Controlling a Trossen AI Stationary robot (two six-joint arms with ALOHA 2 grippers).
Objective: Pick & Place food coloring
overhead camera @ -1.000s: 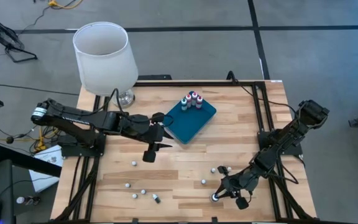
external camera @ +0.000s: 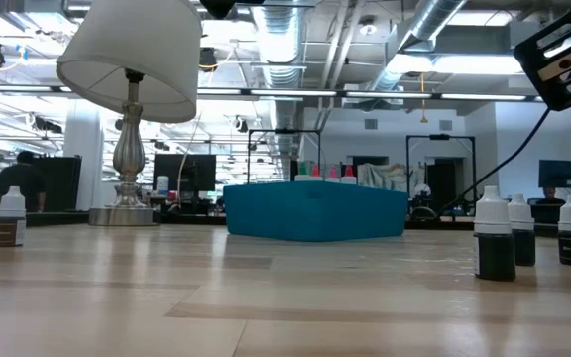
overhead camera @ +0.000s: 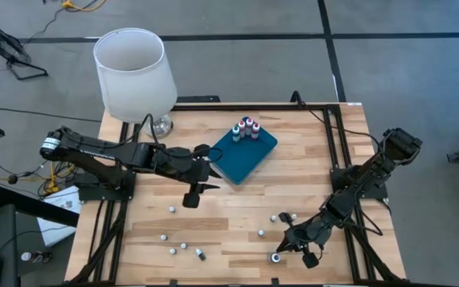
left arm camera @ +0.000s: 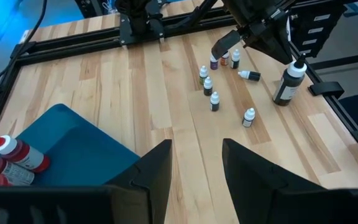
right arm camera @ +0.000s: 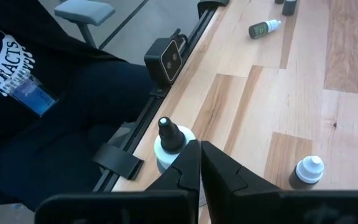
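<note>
A large dark bottle (right arm camera: 171, 144) with a white collar and black nozzle stands near the table's front edge. It is just left of my right gripper in the right wrist view, partly hidden by a finger. That gripper is shut, nothing between its fingers. The left wrist view shows the same bottle (left arm camera: 288, 84) leaning a little in perspective; whether it truly tilts, I cannot tell. My left gripper hangs open and empty beside the teal tray (left arm camera: 73, 146). Several red-labelled bottles (overhead camera: 246, 128) stand in the tray's back end.
Several small white-capped bottles (left arm camera: 214, 101) are scattered over the table, one lying on its side (left arm camera: 250, 75). Another small bottle (right arm camera: 308, 171) is right of my right gripper. A lamp (overhead camera: 136, 76) stands at the back left. Mid-table is mostly clear.
</note>
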